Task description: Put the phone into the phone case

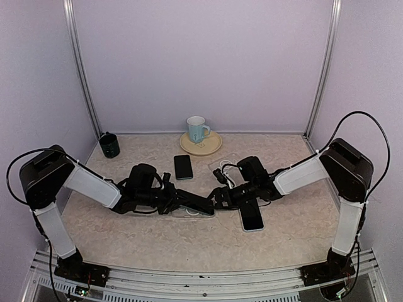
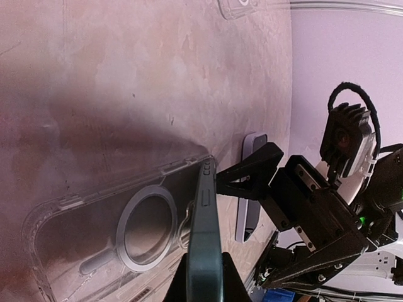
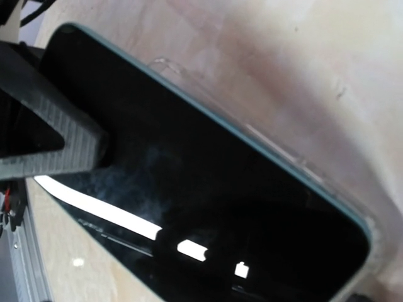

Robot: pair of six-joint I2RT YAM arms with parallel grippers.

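Note:
A dark phone (image 1: 196, 202) is gripped by my left gripper (image 1: 175, 199), which is shut on it. In the left wrist view the phone (image 2: 206, 220) appears edge-on, tilted over the clear case (image 2: 66, 248) with its pale ring. One end of the phone is at the case's end wall; whether it is seated there I cannot tell. My right gripper (image 1: 217, 199) is open at that same end. In the right wrist view one of my left gripper's fingers (image 3: 79, 141) overlaps the phone's dark screen (image 3: 208, 170), and the case's clear rim shows along the phone's edge. My right gripper's contact with the phone is unclear.
Another phone (image 1: 252, 216) lies under the right forearm, and a further one (image 1: 183, 167) lies behind the grippers. A second clear case (image 1: 221, 163) is partly covered by the right arm. A mug (image 1: 196, 129) stands on a plate (image 1: 211, 148); a dark cup (image 1: 109, 145) is far left. The front table is clear.

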